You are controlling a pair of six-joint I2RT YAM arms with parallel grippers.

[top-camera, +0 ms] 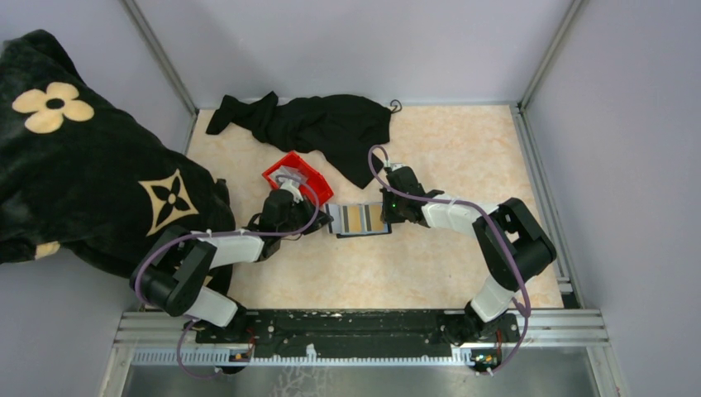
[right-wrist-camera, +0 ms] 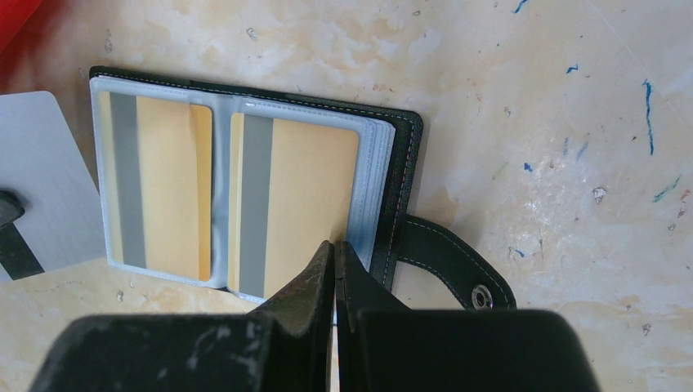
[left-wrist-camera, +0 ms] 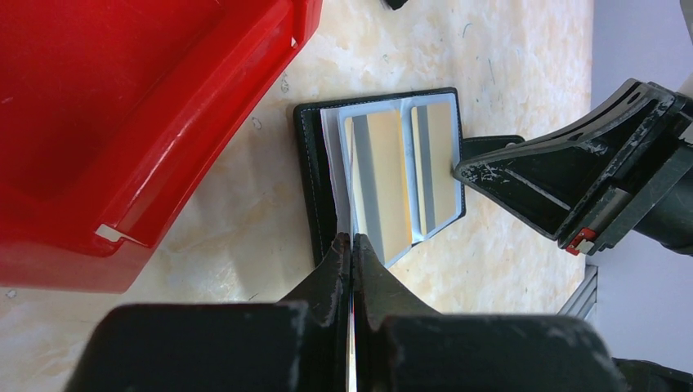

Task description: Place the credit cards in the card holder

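Note:
The open card holder [top-camera: 358, 217] lies on the table, tan cards with grey stripes [right-wrist-camera: 304, 188] in both sides. My left gripper is shut on a card seen edge-on as a thin line, at the holder's left; its grey face [right-wrist-camera: 45, 163] with a black stripe shows in the right wrist view. My right gripper is shut over the right-hand pocket's edge, its tips at the tan card; nothing clearly shows between its fingers.
A red tray [top-camera: 318, 182] with pale contents sits behind my left gripper. Black cloth [top-camera: 331, 124] lies at the back, a large dark cushion [top-camera: 91, 165] at the left. The table's right is clear.

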